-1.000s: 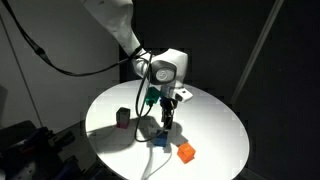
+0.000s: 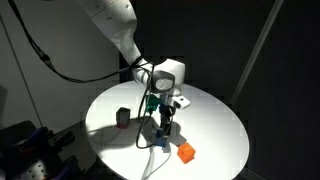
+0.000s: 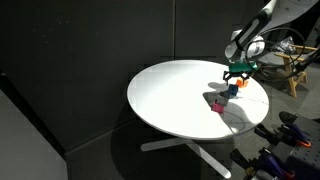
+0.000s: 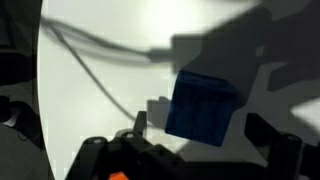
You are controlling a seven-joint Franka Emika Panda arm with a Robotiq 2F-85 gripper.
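Note:
A blue block (image 4: pixel 200 112) lies on the white round table, below my open gripper. In the wrist view the two dark fingers stand apart, one toward each side of the block, with nothing gripped. From exterior view 1 the gripper (image 2: pixel 160 132) appears just over the blue block (image 2: pixel 160 142), partly covering it. How much height separates them is hard to tell. An orange block (image 2: pixel 186 152) sits to the right of the blue one, and a dark red block (image 2: pixel 123 117) to the left.
Bare white tabletop (image 2: pixel 218 130) extends to the right of the blocks. Exterior view 2 shows a wide clear stretch of table (image 3: pixel 150 90) away from the arm. A sliver of orange (image 4: pixel 118 176) shows at the wrist view's bottom edge, close to the gripper.
In exterior view 1 the arm and gripper have come slightly lower toward the blue block. The blocks have not visibly moved.

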